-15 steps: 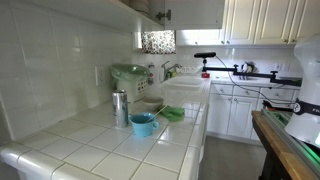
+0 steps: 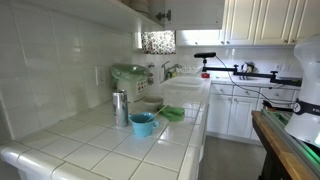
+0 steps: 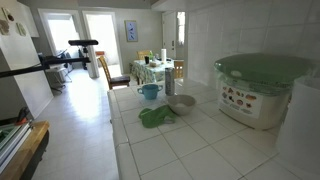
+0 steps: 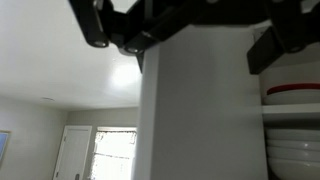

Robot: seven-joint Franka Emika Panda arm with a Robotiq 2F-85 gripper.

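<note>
In the wrist view, the dark fingers of my gripper stand wide apart, so it is open. A pale cabinet door [image 4: 205, 110] fills the space between and below them; whether either finger touches it I cannot tell. To the right of the door, the shelf interior shows a red-rimmed dish [image 4: 292, 97] above a stack of white plates [image 4: 294, 150]. Exterior view 1 has the open door [image 2: 200, 14] hanging under the top edge, its hinge side at the upper cabinet. Neither exterior view shows the gripper.
On the white tiled counter [image 2: 75, 150] stand a blue cup [image 2: 143, 124], a silver canister [image 2: 121, 108] and a bowl [image 3: 181, 103], beside a green cloth [image 3: 157, 116]. A green-lidded container [image 3: 255, 90] is against the wall. A wooden table edge [image 2: 280, 145] lies across the aisle.
</note>
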